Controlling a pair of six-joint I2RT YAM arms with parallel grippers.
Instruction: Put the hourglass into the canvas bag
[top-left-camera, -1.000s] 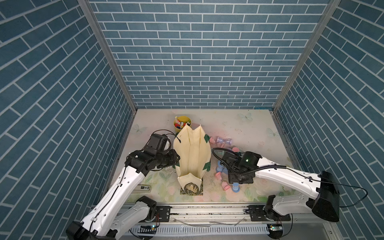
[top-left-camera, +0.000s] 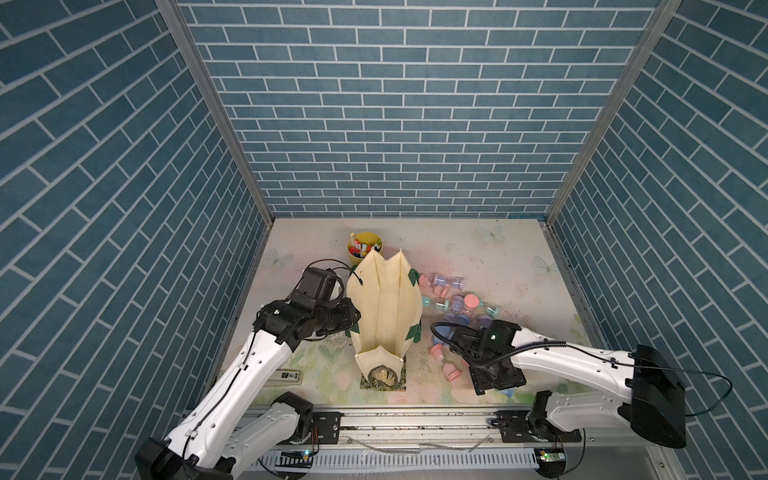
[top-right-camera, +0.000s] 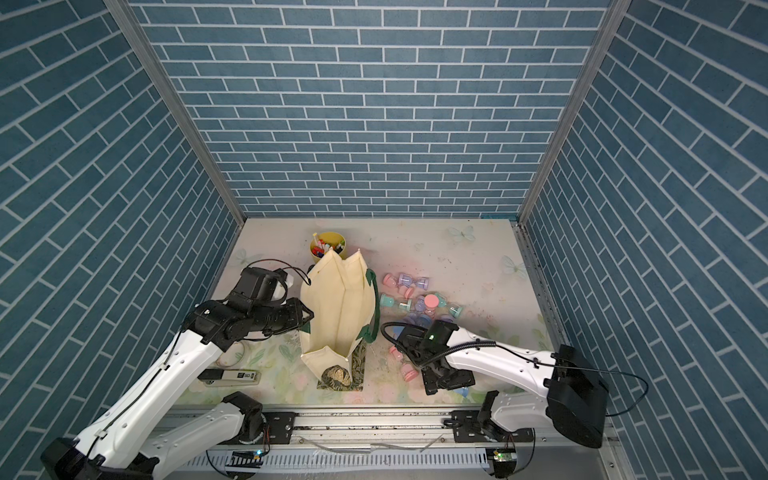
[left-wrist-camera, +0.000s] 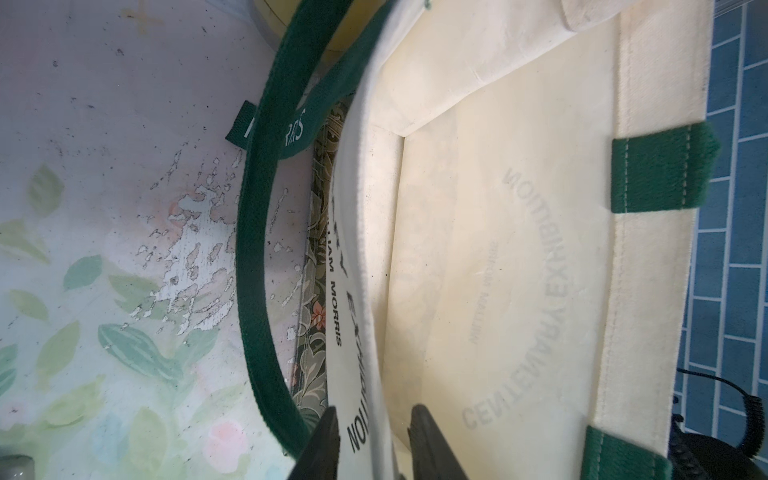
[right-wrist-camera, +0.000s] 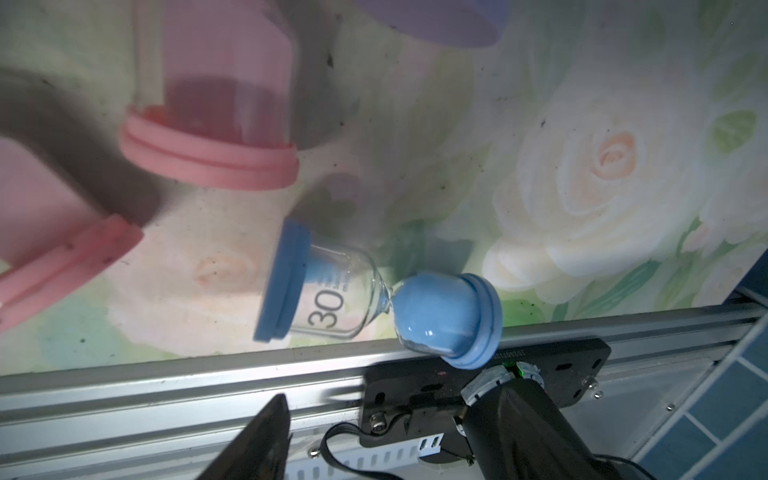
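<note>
The cream canvas bag (top-left-camera: 384, 304) with green straps stands open at the middle. My left gripper is part open at the bag's near wall (left-wrist-camera: 369, 320), one fingertip either side of it. My right gripper hangs open over a blue 30-minute hourglass (right-wrist-camera: 440, 316) lying on its side at the table's front edge, with nothing between its fingers. Pink hourglasses (right-wrist-camera: 209, 156) lie beside it in the right wrist view.
Several pink, teal and purple hourglasses (top-right-camera: 430, 301) lie right of the bag. A yellow bucket (top-left-camera: 365, 240) stands behind it. The back right of the table (top-left-camera: 504, 248) is clear. A metal rail (right-wrist-camera: 160, 392) runs along the front.
The right arm has shifted toward the front edge and now covers the blue hourglass in the top left view. The left arm and bag have hardly moved.
</note>
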